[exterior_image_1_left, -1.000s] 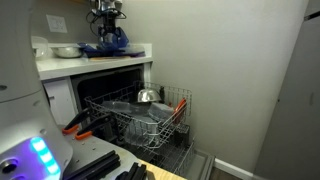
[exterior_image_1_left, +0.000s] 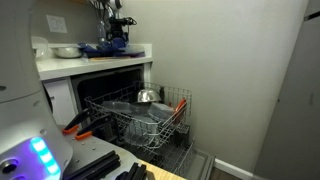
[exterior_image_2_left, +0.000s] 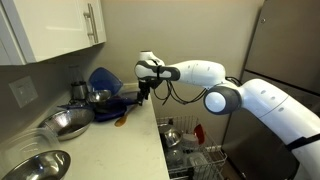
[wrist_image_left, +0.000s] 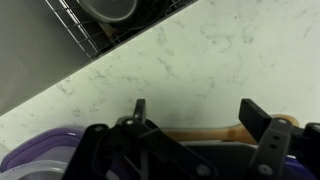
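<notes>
My gripper is open above the white countertop (wrist_image_left: 110, 100), with nothing between its fingers. In the wrist view a wooden spoon handle (wrist_image_left: 210, 134) runs just behind the fingertips, partly covered by the gripper. Seen from exterior view 2, the gripper (exterior_image_2_left: 142, 97) hangs near the counter's far end, and the wooden spoon (exterior_image_2_left: 124, 118) lies below and left of it. A dark blue item (exterior_image_2_left: 108, 108) sits beside the spoon. From exterior view 1, the arm's end (exterior_image_1_left: 117, 28) is over the blue things on the counter; its fingers are too small to make out.
The dishwasher rack (exterior_image_1_left: 172, 128) is pulled out, holding a metal bowl (exterior_image_1_left: 148, 96) and several dishes. Metal bowls (exterior_image_2_left: 70, 122) line the counter's wall side, and a blue dish (exterior_image_2_left: 104, 80) leans farther back. The nearer counter (exterior_image_2_left: 112, 155) is bare on its right side.
In exterior view 1 the arm's end has shifted a little to the right and slightly downward over the counter. The rack and its dishes look unmoved.
</notes>
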